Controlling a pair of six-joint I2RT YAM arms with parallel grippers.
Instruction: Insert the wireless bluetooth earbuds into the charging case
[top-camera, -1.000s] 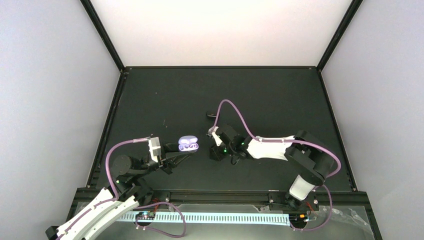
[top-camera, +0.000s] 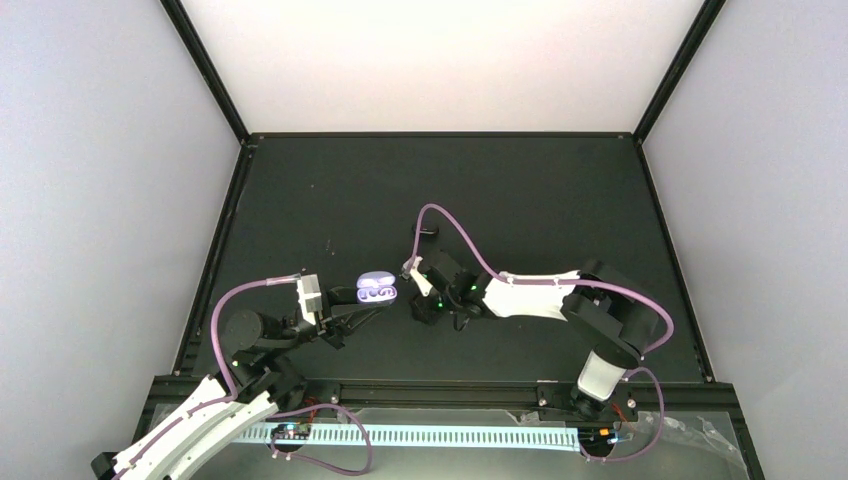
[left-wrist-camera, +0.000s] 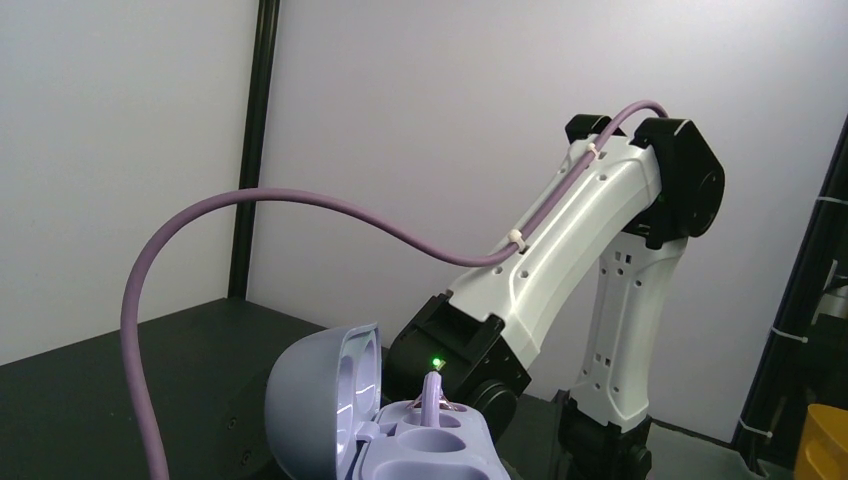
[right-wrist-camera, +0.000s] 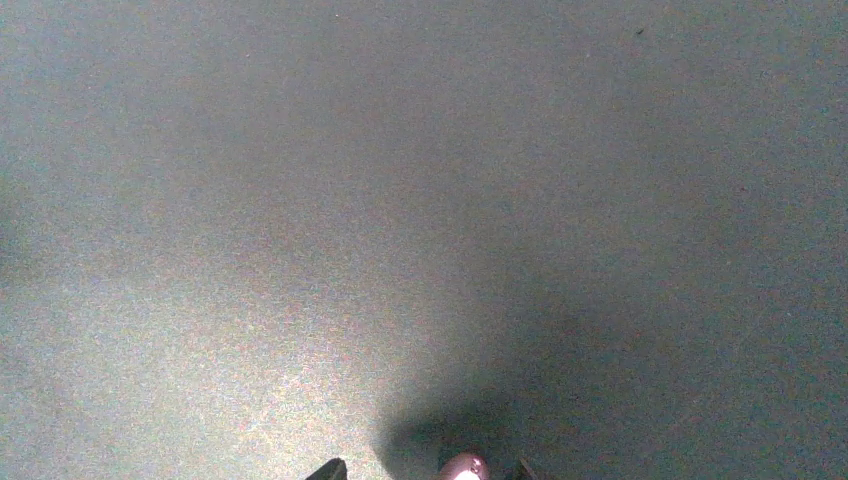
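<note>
The lavender charging case (top-camera: 377, 288) hangs above the table with its lid open, and my left gripper (top-camera: 362, 302) is shut on it. From the left wrist, the case (left-wrist-camera: 425, 462) shows its hinged lid (left-wrist-camera: 318, 400) and several hollows in the base. A thin lavender stem (left-wrist-camera: 431, 400) rises over the far end; I cannot tell whether it sits in a slot. To the right of the case, my right gripper (top-camera: 425, 308) points downward. In the right wrist view its fingertips (right-wrist-camera: 330, 470) stand apart, with a shiny purplish rounded thing (right-wrist-camera: 465, 466) visible between them, mostly cut off.
A small black object (top-camera: 427, 231) lies on the dark table (top-camera: 560, 200) behind the right gripper. Purple cables loop from both arms. The back and right of the table are clear.
The right arm has shifted a little to the left, closer to the case, with its cable loop moving along. The left arm and the case have stayed still.
</note>
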